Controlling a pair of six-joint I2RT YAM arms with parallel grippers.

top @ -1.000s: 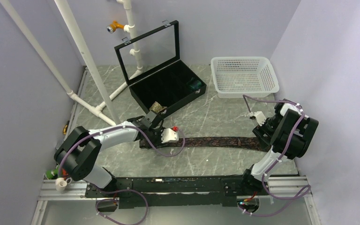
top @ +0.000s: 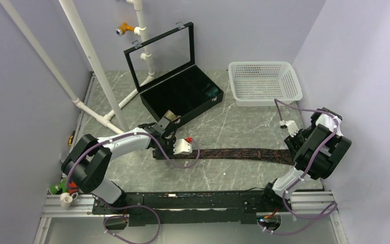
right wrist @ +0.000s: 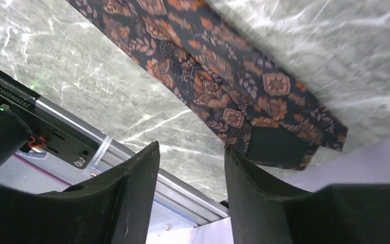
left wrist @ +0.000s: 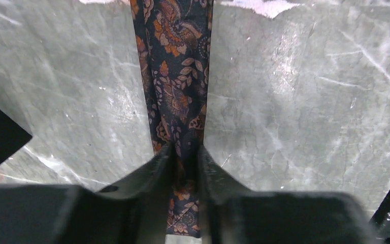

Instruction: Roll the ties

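Observation:
A long dark tie with a brown floral pattern [top: 228, 153] lies stretched flat from left to right across the table. Over its left end is my left gripper, its fingers close together with a narrow strip of tie visible between them; whether they pinch it cannot be told. The tie's narrow tip [left wrist: 184, 226] shows below those fingers. At the wide end, my right gripper stands open with bare table between its fingers; one fingertip comes near the edge of the tie [right wrist: 223, 96], where a plain dark patch shows by the end.
Behind the tie stands an open black case [top: 180, 94] with a clear-windowed lid and a few items inside. A white basket [top: 264, 96] sits at the back right, near the wall. Grey table between them is clear.
The right arm has shifted right, towards the wall. The tie's middle looks unchanged.

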